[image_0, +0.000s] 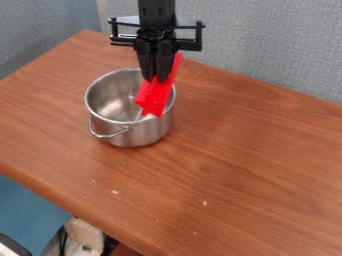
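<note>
My black gripper (158, 70) hangs from the top centre, its fingers around a bright red object (154, 97) that slants down over the right part of a steel pot (111, 128) with a wire handle. The red object's lower end is over or within the pot's rim; I cannot tell whether it touches it.
The wooden table (241, 180) is clear to the right and at the front. A grey padded wall (267, 50) runs along the back. The table's left edge drops to a blue surface (40, 210) with some clutter below.
</note>
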